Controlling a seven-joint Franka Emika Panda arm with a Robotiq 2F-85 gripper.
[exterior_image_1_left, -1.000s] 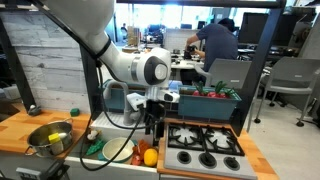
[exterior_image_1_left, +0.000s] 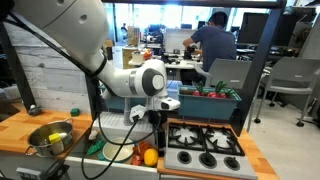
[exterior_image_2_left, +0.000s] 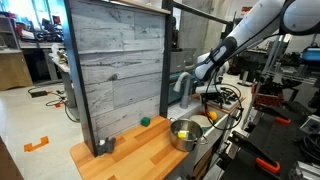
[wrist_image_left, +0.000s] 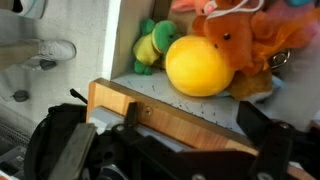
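My gripper (exterior_image_1_left: 155, 118) hangs above the right end of an open drawer of toys, beside the stove. In the wrist view the gripper stands open, its dark fingers (wrist_image_left: 268, 130) well apart and nothing between them. Ahead of them a round yellow toy (wrist_image_left: 198, 66) lies in the drawer. A green-and-yellow plush (wrist_image_left: 153, 44) rests at its left, an orange plush (wrist_image_left: 232, 38) at its right. In the first exterior view the yellow toy (exterior_image_1_left: 150, 157) shows below the gripper, with a pale round dish (exterior_image_1_left: 117, 151) to its left.
A steel pot (exterior_image_1_left: 50, 138) with something yellow inside stands on the wooden counter at left. Right of the drawer is the stove (exterior_image_1_left: 207, 148); behind it, a blue rack (exterior_image_1_left: 208, 105) holds red and green items. The drawer wall (wrist_image_left: 120, 45) rises near the toys.
The arm's upper part has swung lower and looks larger in the first exterior view. The gripper has shifted only slightly, still above the drawer's right end. The toys look unmoved.
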